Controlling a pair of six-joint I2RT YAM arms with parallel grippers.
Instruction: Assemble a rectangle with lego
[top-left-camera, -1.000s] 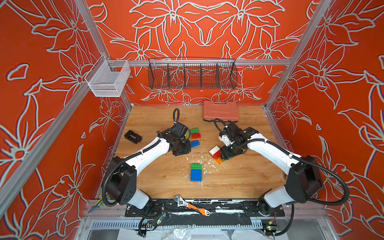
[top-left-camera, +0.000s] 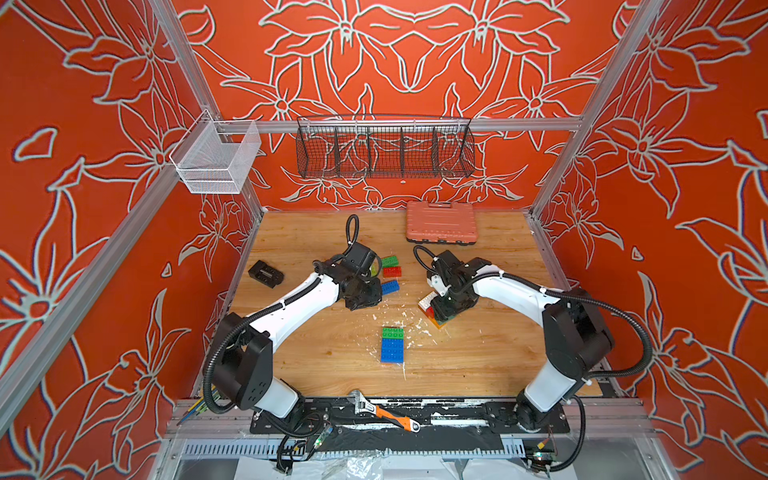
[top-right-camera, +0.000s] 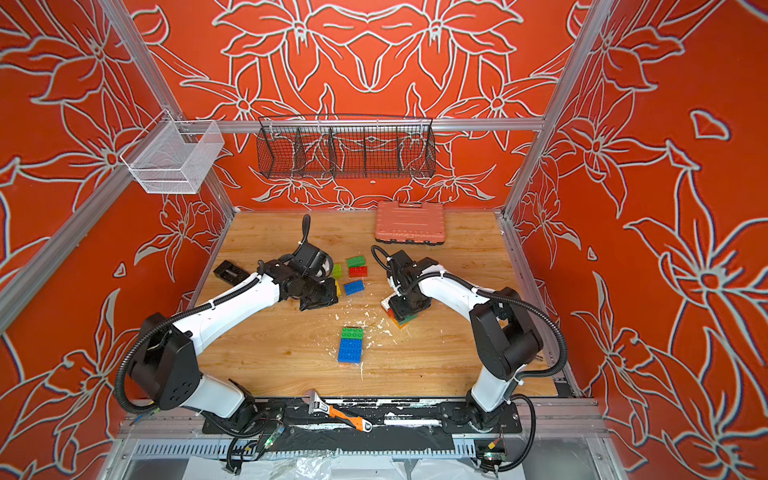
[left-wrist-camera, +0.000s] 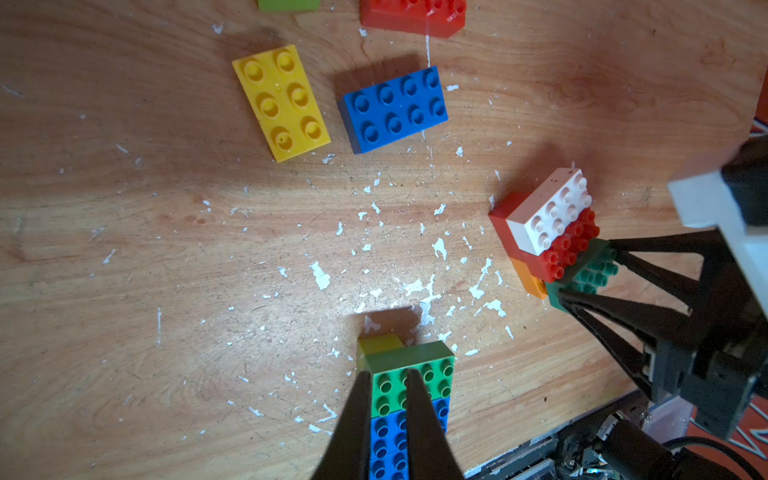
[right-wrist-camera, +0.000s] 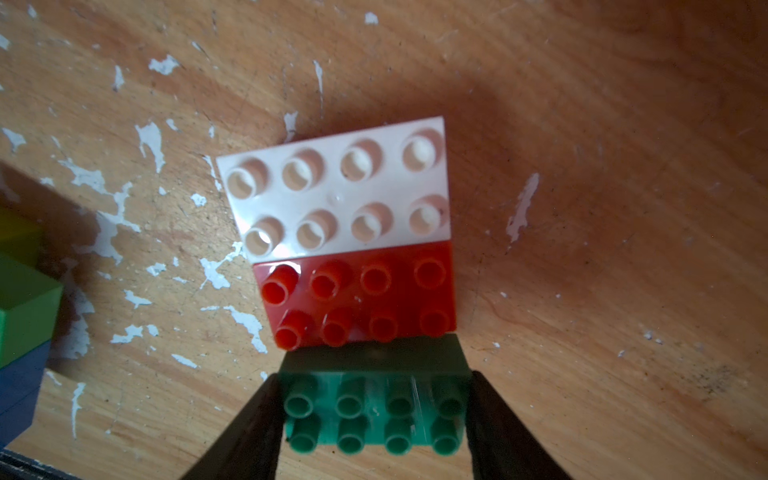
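My right gripper is around a dark green brick (right-wrist-camera: 376, 356), fingers at its ends, against a red brick (right-wrist-camera: 352, 292) topped alongside by a white brick (right-wrist-camera: 336, 188); an orange brick (left-wrist-camera: 528, 276) shows beneath. A green-and-blue stack (top-left-camera: 392, 344) with some yellow stands at front centre. My left gripper (top-left-camera: 368, 296) hovers left of centre; its fingertips in the left wrist view appear apart, above the table near that stack, with nothing clearly held.
Loose yellow (left-wrist-camera: 280, 104), blue (left-wrist-camera: 392, 108), red (top-left-camera: 392, 272) and green (top-left-camera: 389, 261) bricks lie at centre back. A pink case (top-left-camera: 440, 224) is at the rear, a black object (top-left-camera: 265, 273) at the left. Wire baskets hang above.
My right arm has moved leftward toward the front-centre, bringing its gripper over the white-red-green group. My left arm is nearly still.
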